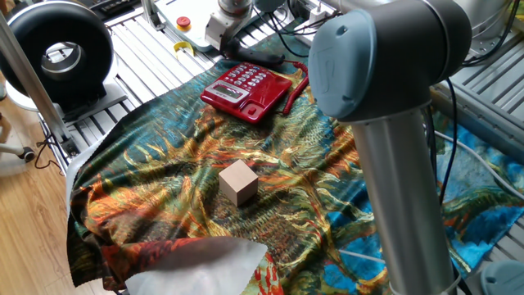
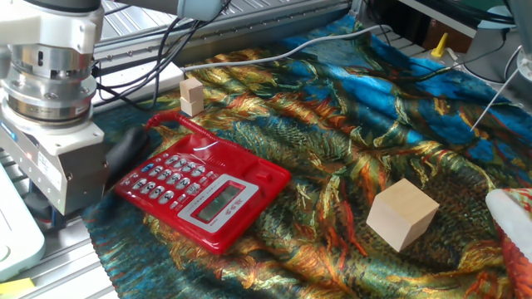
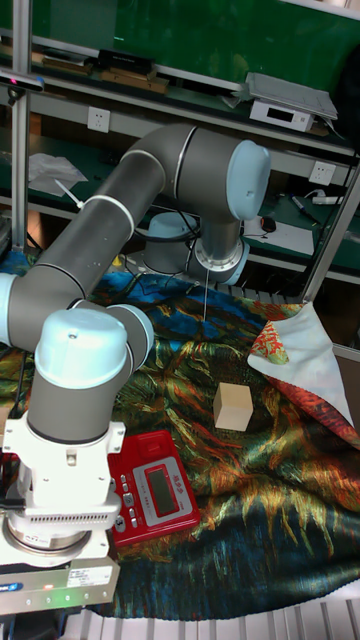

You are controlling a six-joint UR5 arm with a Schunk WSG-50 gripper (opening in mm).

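Note:
A red desk phone [image 2: 204, 191] with silver keys and a small display lies on the patterned cloth. Its dark handset [image 1: 258, 58] is off the cradle, at the far side of the phone, joined to a red coiled cord [image 1: 296, 86]. Right at the handset's end stands my gripper [image 1: 221, 47], low over the table edge. In exterior view 2 the gripper's metal body hides part of the handset. The fingers are not clear in any view, so I cannot tell whether they hold it.
A wooden cube [image 1: 238, 182] rests on the cloth in front of the phone. Small wooden blocks [image 2: 191, 97] stand behind it by the cables. One corner of the cloth [image 3: 309, 363] is folded over. My own grey arm [image 1: 401, 164] rises at the right.

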